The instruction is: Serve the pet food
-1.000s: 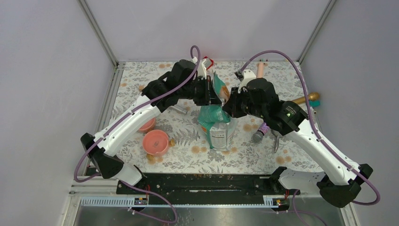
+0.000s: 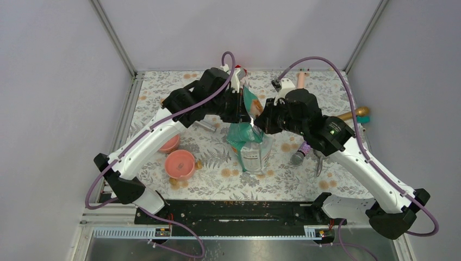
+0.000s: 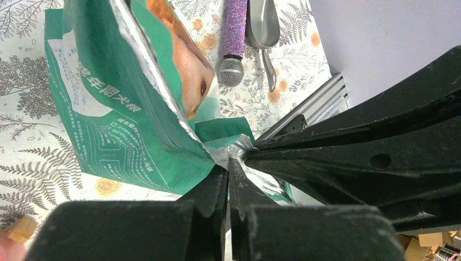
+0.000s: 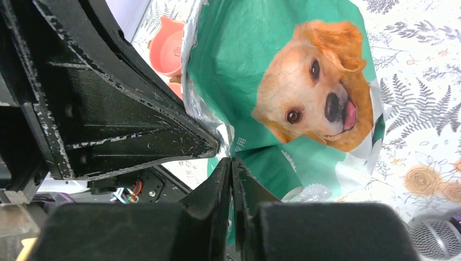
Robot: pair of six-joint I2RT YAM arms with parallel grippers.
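A green pet food bag (image 2: 244, 138) with a dog's face (image 4: 326, 92) printed on it stands mid-table between both grippers. Its silver top edge (image 3: 152, 70) runs to the fingertips. My left gripper is shut at that foil edge, a thin part of it at the tips. My right gripper meets the edge from the other side, its fingertips close together at the foil; how firmly they pinch is hard to see. Two pink bowls (image 2: 179, 164) sit at the left of the table.
A microphone (image 2: 298, 156) and a metal scoop (image 3: 263, 30) lie right of the bag. A wooden-handled item (image 2: 347, 115) is at the far right. The front middle of the table is clear.
Both grippers have shifted very slightly at the bag's top edge; otherwise the scene is nearly the same.
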